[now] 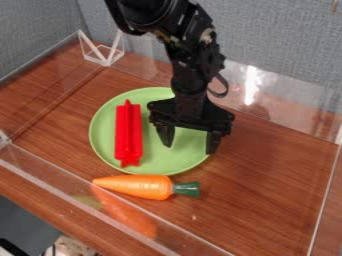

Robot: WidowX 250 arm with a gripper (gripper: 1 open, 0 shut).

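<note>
My black gripper (190,128) hangs over the right half of a green plate (163,154), open, with its fingers apart and low near the plate. A red oblong object (128,135) lies lengthwise on the plate's left half, left of the gripper. A toy carrot (134,186), orange with a green top, lies on the wooden table just in front of the plate.
Clear low panels edge the table at the front left and back. A white wire frame (103,47) stands at the back left corner. The table (267,200) is bare on the right.
</note>
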